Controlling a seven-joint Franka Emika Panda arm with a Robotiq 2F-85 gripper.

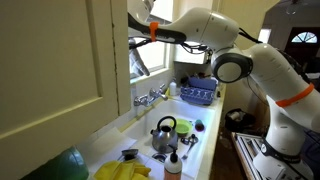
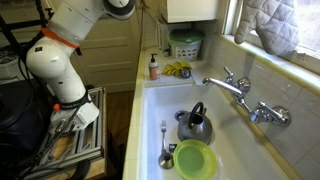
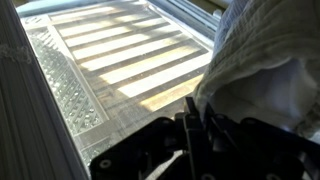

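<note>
A grey quilted cloth, looking like an oven mitt [image 2: 277,30], hangs in front of the window above the sink. Close up in the wrist view, its pale folded fabric [image 3: 250,65] runs down to the fingertips of my gripper, which is shut on its edge. Dark finger parts fill the bottom of that view. In exterior view 1 the mitt [image 1: 152,57] shows beside the cabinet door, with the arm stretched above it; the fingers are hard to make out there. Exterior view 2 shows the arm base but not the gripper.
Below lies a white sink [image 2: 145,125] with a kettle [image 2: 195,124], a green bowl [image 2: 195,160] and a ladle. Wall taps [image 2: 236,84] stick out under the window. A soap bottle [image 2: 153,67] stands on the counter. The large cabinet door [image 1: 60,70] is near the mitt.
</note>
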